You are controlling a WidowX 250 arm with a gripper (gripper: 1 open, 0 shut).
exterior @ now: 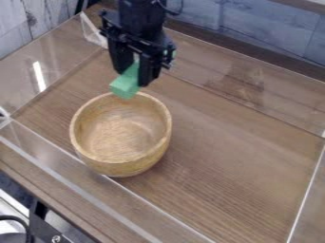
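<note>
My black gripper (135, 59) hangs from the top of the view, shut on a green object (125, 84), which it holds just above and behind the far rim of a round wooden bowl (121, 147). The bowl's inside looks empty. Part of the green object is hidden behind the fingers.
The wooden table (235, 161) is clear to the right of the bowl and at the far left. A low wall edge runs along the back right. A dark cable lies at the lower left, off the table's edge.
</note>
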